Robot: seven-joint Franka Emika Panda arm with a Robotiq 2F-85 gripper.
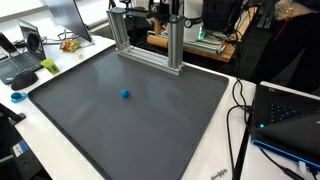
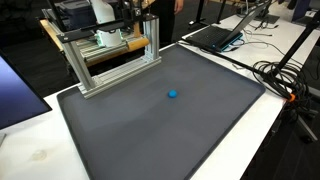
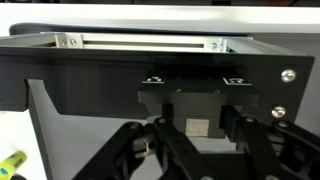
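In the wrist view a long black panel [image 3: 90,75] runs across the picture, with bright metal rails behind it. My gripper is up against the panel, its dark fingers [image 3: 229,112] on either side of a black block [image 3: 197,90]. The fingers look shut on this block, though black on black hides the exact contact. In both exterior views the gripper is hard to make out among dark parts at the top of the metal frame [image 2: 120,78]. A small blue object [image 1: 125,94] lies apart on the grey board [image 1: 130,130].
The frame stands at the board's edge. A laptop [image 2: 215,37] and cables [image 2: 290,80] lie beyond the board. Another dark device [image 1: 285,125] sits at the right in exterior view 1. A yellow-green item [image 1: 49,66] stands at the left. Most of the board is bare.
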